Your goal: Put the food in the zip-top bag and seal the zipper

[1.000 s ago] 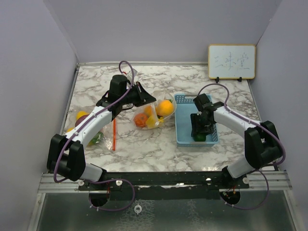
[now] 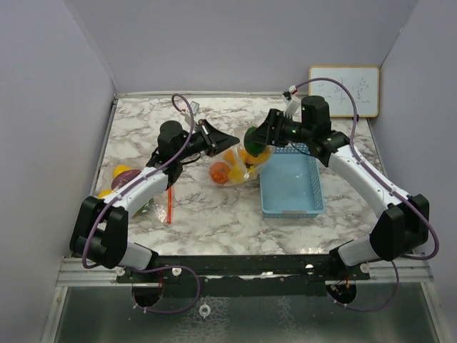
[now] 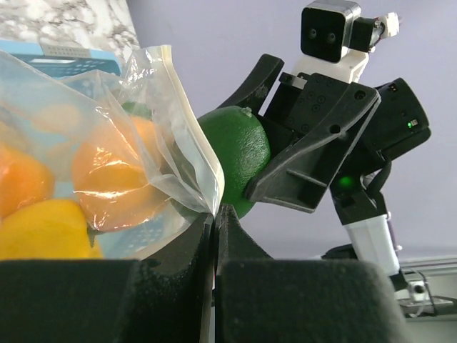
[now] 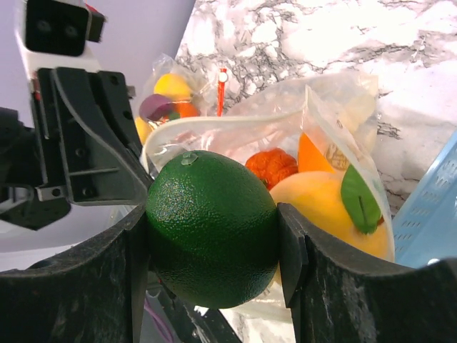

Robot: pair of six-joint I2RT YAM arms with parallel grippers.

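Note:
The clear zip bag (image 3: 168,136) stands with its mouth spread, holding orange and yellow food such as an orange fruit (image 4: 272,166) and a yellow piece (image 3: 50,230). My left gripper is shut on the bag's edge. Between the fingers of my right gripper sits a dark green vegetable (image 4: 212,225), round in that wrist view. It is right at the bag's opening, as the left wrist view shows green (image 3: 235,153) beside the rim. Its underside is hidden in the right wrist view.
The blue basket (image 2: 291,214), empty as far as shows, stands right of the bag. A second filled bag (image 2: 145,205) and an orange strip (image 2: 169,205) lie at the left. A whiteboard (image 2: 344,89) stands at the back right.
The right gripper picked the green vegetable out of the blue basket, lifted it, and carried it left to the bag's mouth. My left arm has shifted slightly, still at the bag's edge.

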